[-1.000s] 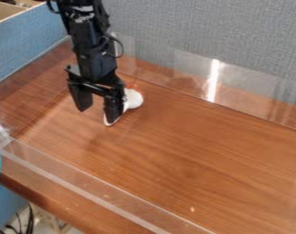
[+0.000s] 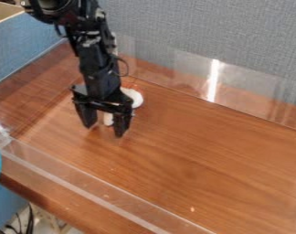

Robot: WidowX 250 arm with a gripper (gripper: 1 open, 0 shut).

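Observation:
My black gripper [image 2: 104,122] is low over the wooden table [image 2: 199,174], its fingers open and spread. A white object [image 2: 134,97] with a little red or orange on it lies just behind the gripper, and a pale part of something shows between the fingers, partly hidden by them. What exactly the white object is cannot be made out.
A clear low barrier runs along the back and front edges of the table. A grey wall stands behind, a blue-sided box [image 2: 19,59] at the upper left, and a cyan round item at the left edge. The right half of the table is clear.
My gripper has come down and slightly to the right onto the area of the white object, which looks little changed in place.

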